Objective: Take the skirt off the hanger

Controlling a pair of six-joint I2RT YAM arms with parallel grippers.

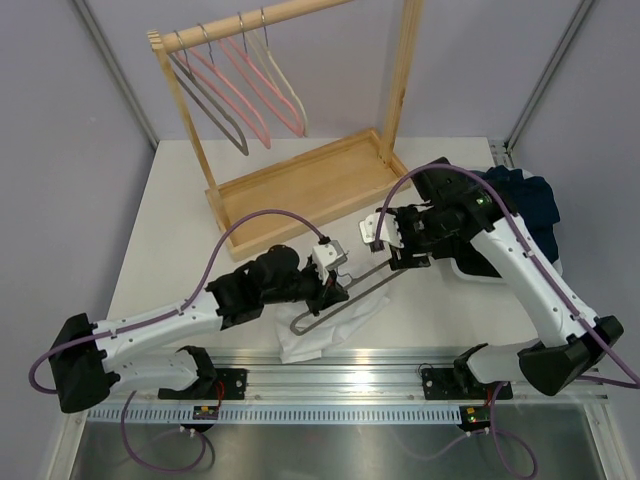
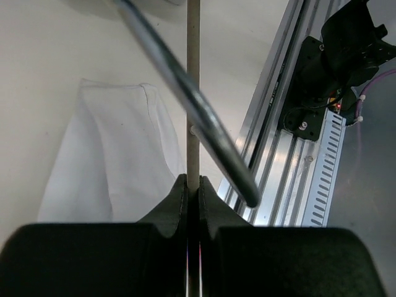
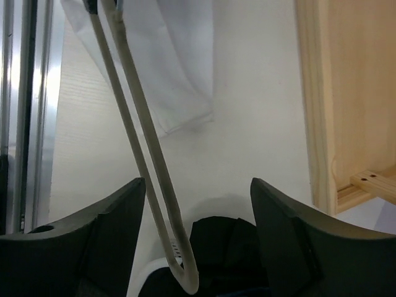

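Observation:
A grey hanger [image 1: 350, 302] with no cloth on it is held above the table, slanting up to the right. My left gripper [image 1: 326, 298] is shut on one bar of the hanger [image 2: 193, 148]; a blurred metal rod crosses close in front of it in the left wrist view. On the table below lies a white cloth [image 1: 318, 338], probably the skirt, flat and lightly creased. My right gripper stands open, its fingers apart. The hanger's far end [image 3: 179, 247] reaches into that gap, nearer the left-hand finger in the right wrist view.
A wooden rack [image 1: 275, 20] carries several hangers at the back, above its wooden base [image 1: 300, 180]. Dark clothes [image 1: 535, 205] lie in a white basket [image 1: 480, 278] at the right. The table is bare at the left.

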